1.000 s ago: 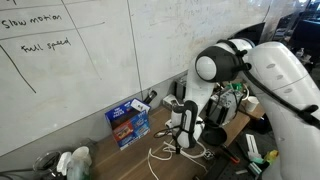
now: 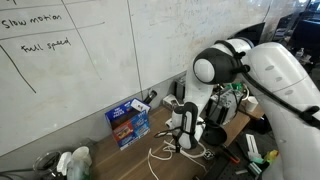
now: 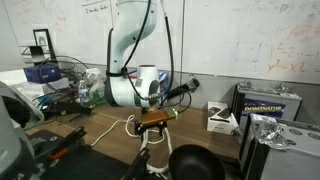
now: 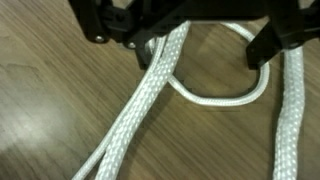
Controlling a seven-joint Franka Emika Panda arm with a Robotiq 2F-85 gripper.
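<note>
A white braided rope lies in loose loops on the brown wooden table; the rope (image 2: 160, 157) shows left of and below the gripper in exterior view 1. My gripper is open just over it, its dark fingers wide apart in the wrist view. A thick strand of rope (image 4: 147, 92) runs beside the left finger, and a thinner loop curves across the gap. Another thick strand (image 4: 290, 115) passes by the right finger. Whether any finger touches the rope, I cannot tell. Exterior view 2 has the gripper (image 3: 149, 132) low over the table.
A black pan (image 3: 197, 161) sits in front of the arm in exterior view 2. Metal boxes (image 3: 262, 108) stand at the right there. In exterior view 1, a blue and red box (image 2: 129, 124) is against the whiteboard, with bare table (image 2: 115, 158) left of the rope.
</note>
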